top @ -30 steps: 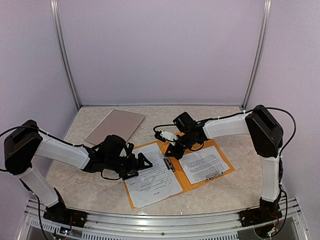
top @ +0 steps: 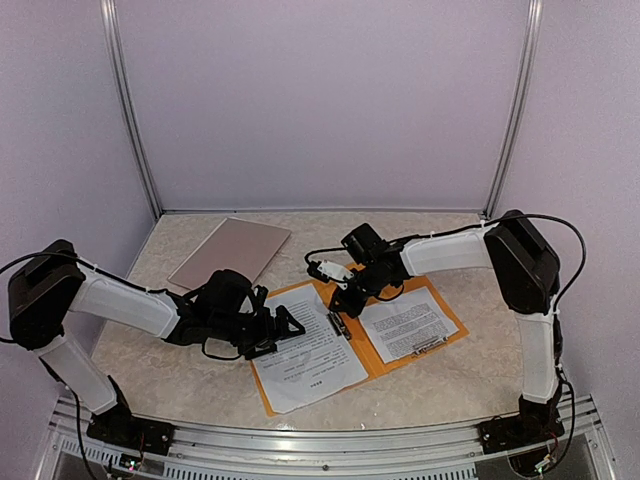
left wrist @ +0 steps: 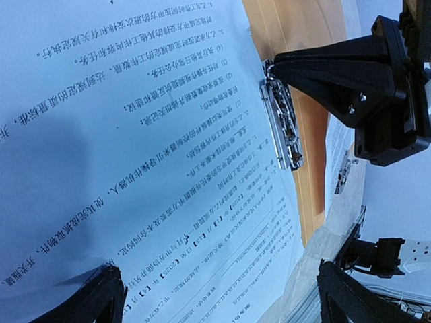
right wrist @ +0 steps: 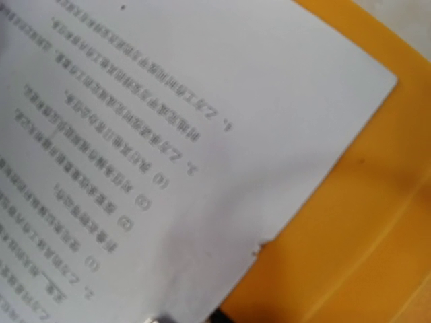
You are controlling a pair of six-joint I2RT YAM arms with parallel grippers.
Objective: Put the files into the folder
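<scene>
An orange folder [top: 455, 327] lies open with printed sheets on both halves: a left sheet [top: 305, 370] and a right sheet [top: 410, 325]. A metal clip [left wrist: 286, 128] is at the left sheet's inner edge. My right gripper [top: 340, 305] is shut at the top of that clip; its black fingertip covers the clip's end in the left wrist view. My left gripper [top: 275, 335] is open over the left sheet. The right wrist view shows the sheet's corner on orange card [right wrist: 363, 222].
A pinkish flat board [top: 230, 250] lies at the back left. A second clip [top: 430, 343] is at the right sheet's front edge. The table is bare at the front left and right.
My right arm has shifted very slightly to the left along the folder's middle. The left arm looks unchanged, but the folder and its sheets have shifted slightly.
</scene>
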